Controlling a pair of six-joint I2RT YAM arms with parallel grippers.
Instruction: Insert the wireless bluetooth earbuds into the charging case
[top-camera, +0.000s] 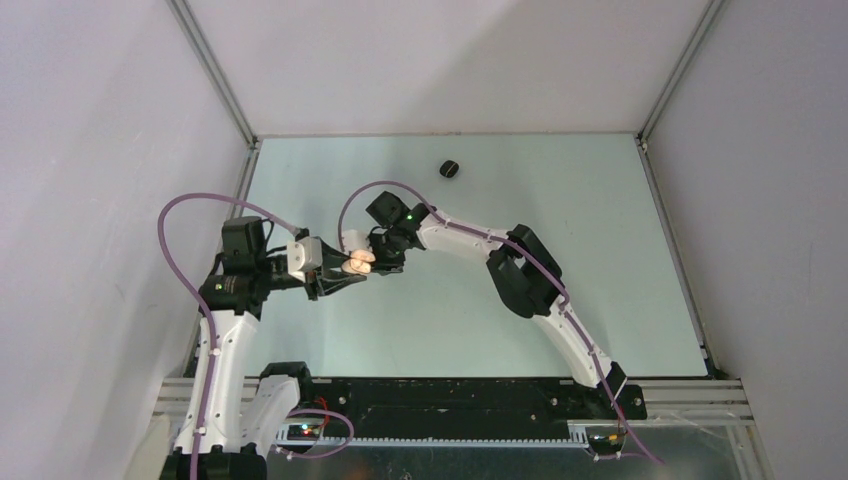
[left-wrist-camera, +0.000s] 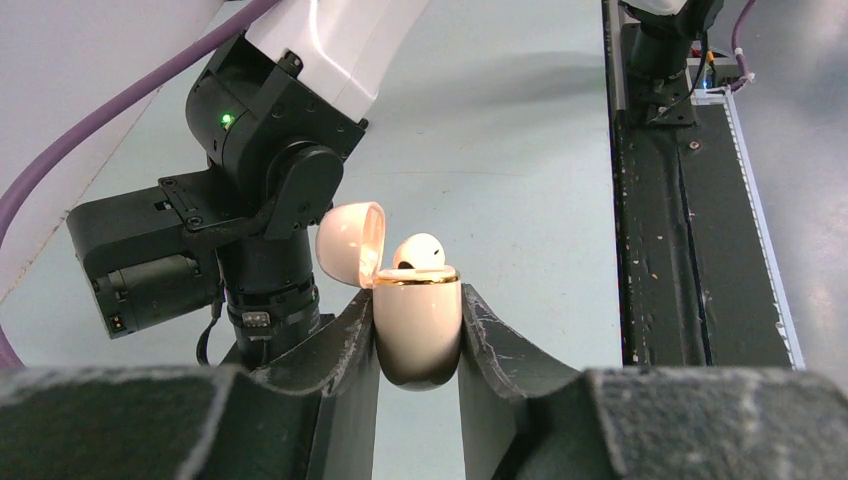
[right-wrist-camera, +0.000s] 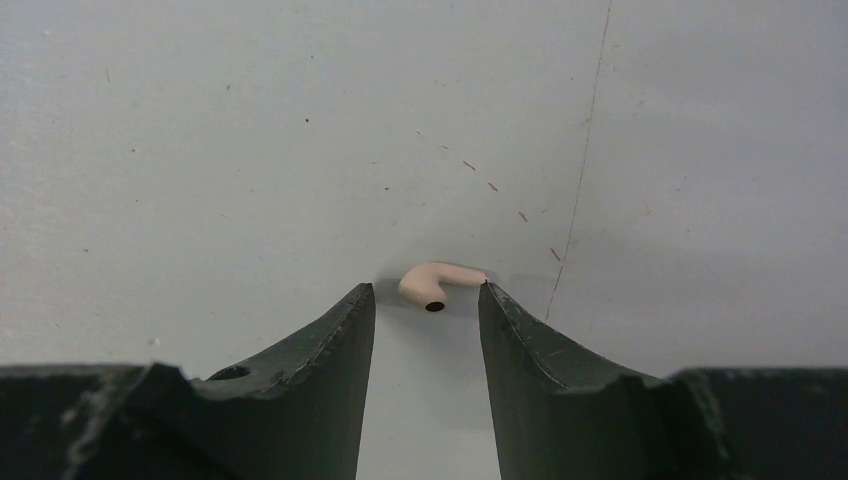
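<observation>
My left gripper is shut on the pink-white charging case (left-wrist-camera: 416, 330), held upright in the left wrist view with its lid (left-wrist-camera: 347, 243) open and a white earbud (left-wrist-camera: 420, 250) visible inside. In the top view the case (top-camera: 358, 262) sits beside the right wrist. My right gripper points down at the table, fingers part open, around or just above a loose earbud (right-wrist-camera: 430, 287) lying on the surface; whether the fingertips touch it I cannot tell.
A small black object (top-camera: 449, 169) lies at the back of the table (top-camera: 500, 330). The front and right of the table are clear. The right arm's wrist is very near the case.
</observation>
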